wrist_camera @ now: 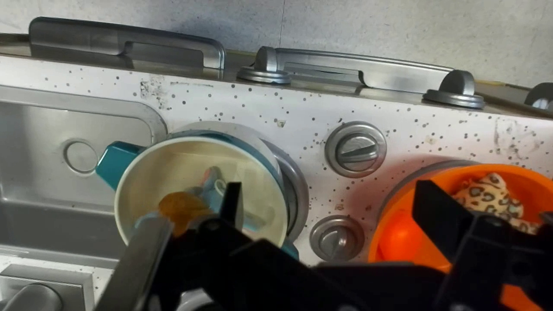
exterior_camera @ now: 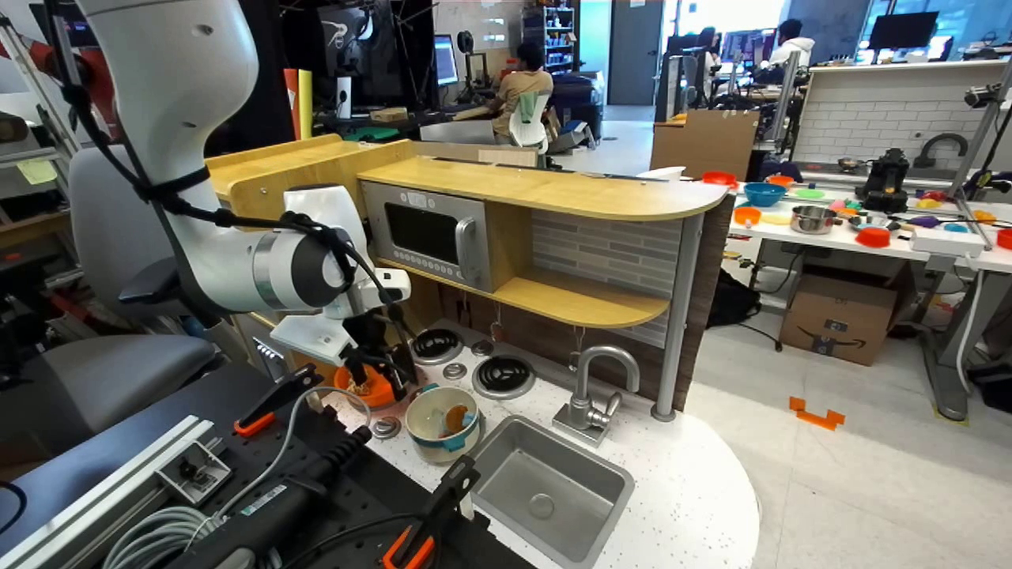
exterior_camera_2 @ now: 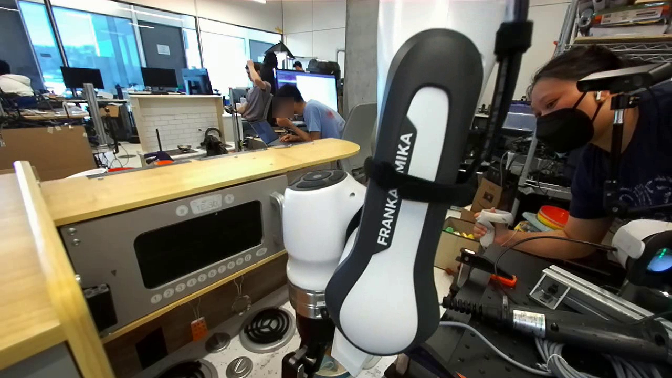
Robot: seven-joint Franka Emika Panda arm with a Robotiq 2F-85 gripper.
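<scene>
My gripper is open, its fingers wide apart with nothing between them. In the wrist view, one finger [wrist_camera: 231,204] overlaps the cream pot with teal handles [wrist_camera: 122,199] and the other the orange bowl [wrist_camera: 383,228]. A brown-orange piece [wrist_camera: 181,207] and some blue pieces lie inside the pot. The bowl contains a leopard-print item [wrist_camera: 490,197] and a round orange shape [wrist_camera: 402,237]. From exterior view 1, the gripper [exterior_camera: 379,368] is low by the orange bowl [exterior_camera: 353,387] and partly covers it. The arm blocks most of this area in exterior view 2.
To the pot's right in exterior view 1 is a sink [exterior_camera: 545,484] with a faucet [exterior_camera: 607,365]. The shelf with the microwave [exterior_camera: 427,232] stands behind the burners [exterior_camera: 503,374]. Clamps and a cable line the black table [exterior_camera: 379,484]. White counter to the sink's right is clear.
</scene>
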